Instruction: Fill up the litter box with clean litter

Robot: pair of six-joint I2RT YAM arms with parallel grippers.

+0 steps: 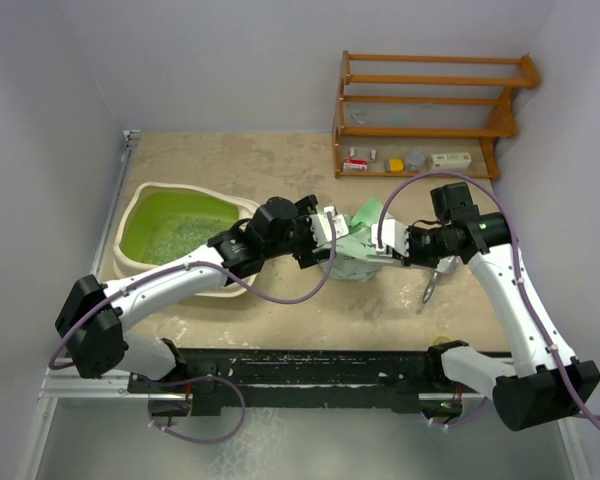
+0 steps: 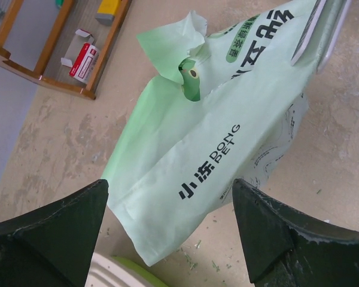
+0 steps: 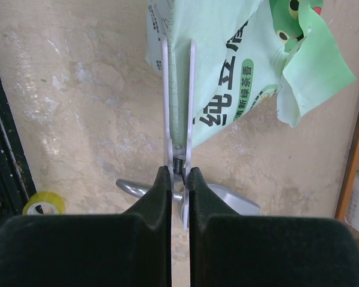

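A pale green litter bag (image 2: 167,155) with Chinese print lies crumpled between the grippers, its top torn. My right gripper is shut on a long pale clip, its jaws astride a fold of the bag. My left gripper is open at the bag, the bag's corner between its fingers. The litter box (image 1: 136,225), cream with a green inside, sits at the left with green litter (image 1: 180,237) in its bottom.
A wooden shelf (image 1: 420,78) holding small items stands at the back right. A metal scoop (image 3: 233,200) and a yellow tape roll (image 3: 43,201) lie at the right. The back left of the table is clear.
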